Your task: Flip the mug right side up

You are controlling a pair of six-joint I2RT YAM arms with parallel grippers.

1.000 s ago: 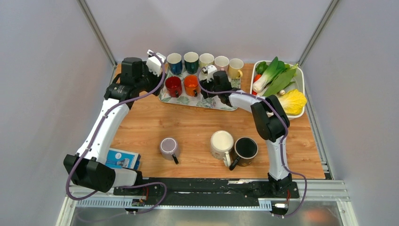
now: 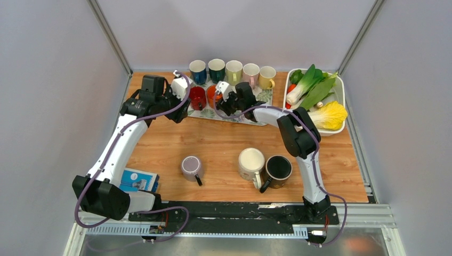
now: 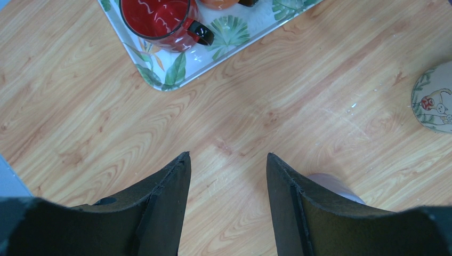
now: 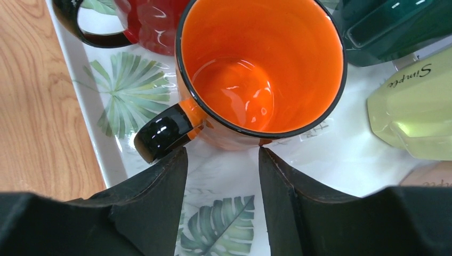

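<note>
An upside-down lavender mug (image 2: 190,166) with a black handle sits on the front left of the table, also at lower right of the left wrist view (image 3: 333,186). My left gripper hangs open above bare wood near the tray's left end, nothing between its fingers. My right gripper stands open over the tray beside an orange mug (image 4: 234,90), whose black handle is just beyond the left fingertip. A red mug (image 2: 197,96) stands left of the orange one, upright.
A row of mugs (image 2: 233,69) stands at the tray's back. A vegetable basket (image 2: 341,90) is at right. A cream mug (image 2: 250,160) and a dark mug (image 2: 277,170) are at front right, a blue box (image 2: 138,179) at front left. The middle table is clear.
Over the last second my right gripper moved left to the orange mug, and my left arm came slightly down toward the front. The mugs look unmoved.
</note>
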